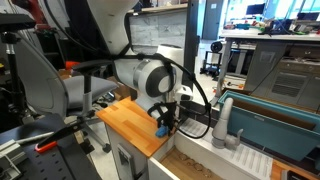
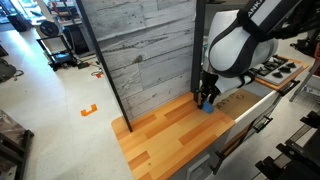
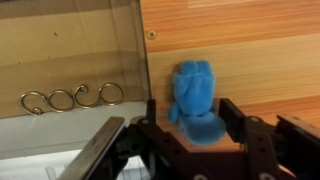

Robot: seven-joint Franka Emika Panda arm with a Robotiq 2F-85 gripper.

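Observation:
A small blue object (image 3: 193, 88) with a paler rounded end lies on the wooden board near its edge. My gripper is low over it, with the blue object between its two fingers. The fingers stand apart, with a gap on the left side; the right finger (image 3: 229, 112) is close to the object, and whether it touches cannot be told. In exterior view 1 the blue object (image 1: 162, 130) shows just below the white arm's wrist. In exterior view 2 it (image 2: 208, 107) is partly covered by the dark gripper (image 2: 202, 101).
Beside the wooden board (image 1: 128, 122) is an open drawer or tray (image 1: 188, 168) with a pale floor. A blue-green bin (image 1: 262, 130) and a grey bottle-like object (image 1: 222, 122) stand to the right. The rest of the board is clear.

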